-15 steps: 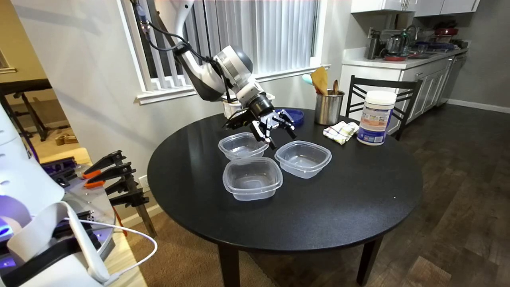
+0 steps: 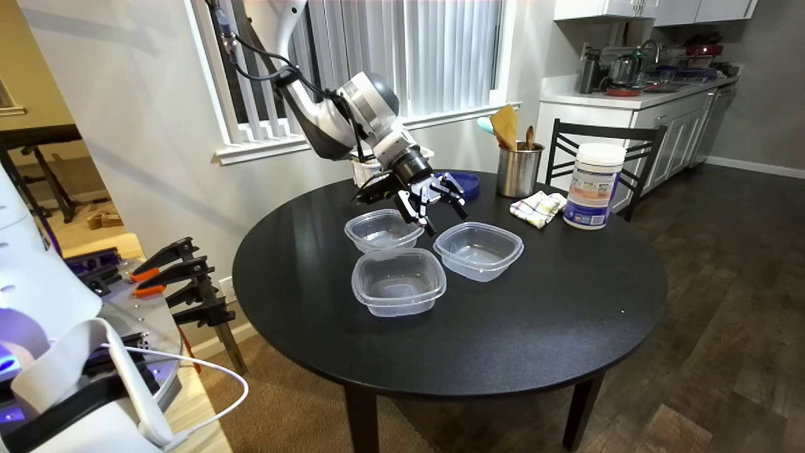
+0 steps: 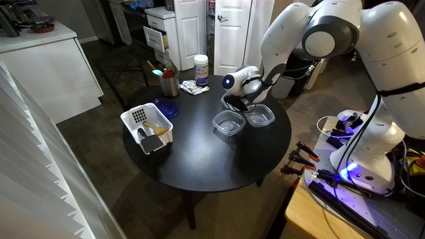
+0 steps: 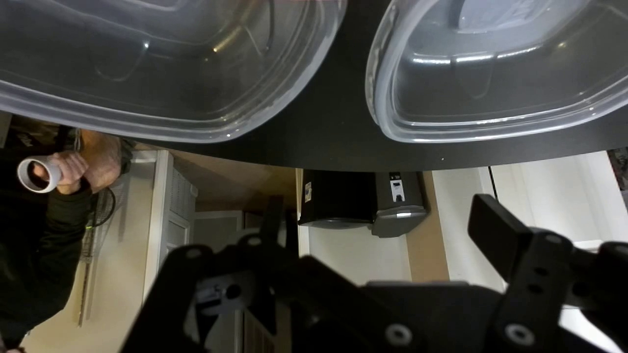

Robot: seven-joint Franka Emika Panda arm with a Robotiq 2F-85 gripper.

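Observation:
Three clear plastic containers sit upright and empty on the round black table (image 2: 521,332). In exterior view 1 they are the near container (image 2: 400,283), the right container (image 2: 480,253) and the far-left container (image 2: 373,230). Above the gap between the far-left and right ones hangs my gripper (image 2: 445,214), tilted downward, its fingers spread with nothing between them. The wrist view shows two wide-apart black fingers (image 4: 500,232) below the rims of two containers. From exterior view 2, the arm hides most of the gripper and part of one container (image 3: 227,100).
Blue lids (image 3: 166,107) and a white basket (image 3: 169,129) holding utensils stand at the window side. A steel utensil pot (image 2: 519,170), a checked cloth (image 2: 538,208) and a wipes tub (image 2: 593,185) line the far right. The table's front right is clear. A person's hand (image 4: 70,170) shows beyond the table.

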